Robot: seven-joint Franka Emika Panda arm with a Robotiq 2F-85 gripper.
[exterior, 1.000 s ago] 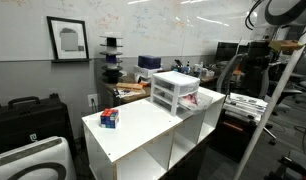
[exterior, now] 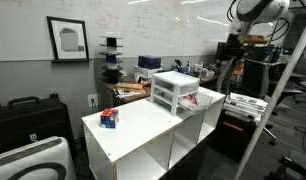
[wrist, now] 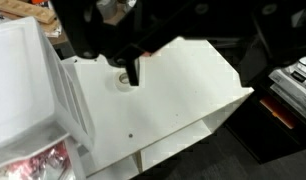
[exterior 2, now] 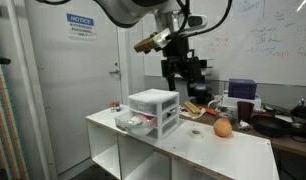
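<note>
My gripper (exterior 2: 188,80) hangs open above the white cabinet top, to the right of a white drawer unit (exterior 2: 155,102) in exterior view 2. Its dark fingers stand wide apart in the wrist view, and nothing shows between their tips. One drawer (exterior 2: 138,123) of the unit is pulled out, with red and clear packaged items in it. An orange round object (exterior 2: 223,128) rests on the cabinet top, with a small tape-like ring (exterior 2: 196,133) near it. From the wrist, the ring (wrist: 123,82) and the drawer unit (wrist: 53,95) appear below and left.
A red-and-blue box (exterior: 109,118) sits at one end of the cabinet top (exterior: 133,128). Dark pans (exterior 2: 271,126) and a purple box (exterior 2: 242,89) stand behind the other end. Bare surface lies in front of the orange object.
In exterior view 1, the arm and gripper are farther left than about a second ago, toward the cabinet. The drawer unit and the red-and-blue box look unmoved.
</note>
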